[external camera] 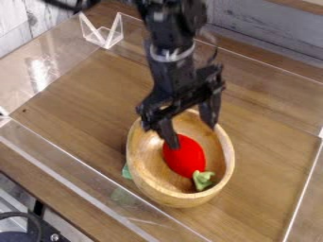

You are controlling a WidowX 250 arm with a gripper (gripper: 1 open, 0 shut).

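My black gripper (183,121) hangs over the back part of a wooden bowl (142,175), its fingers open. In the bowl lies a red object (183,156) with a green piece (203,178) at its lower right, below and in front of the fingertips. Nothing shows between the fingers. The back of the bowl is partly hidden by the gripper.
The wooden table (76,104) is clear to the left and right of the bowl. A clear, bent plastic object (104,30) stands at the back left. Clear edging runs along the table's left front.
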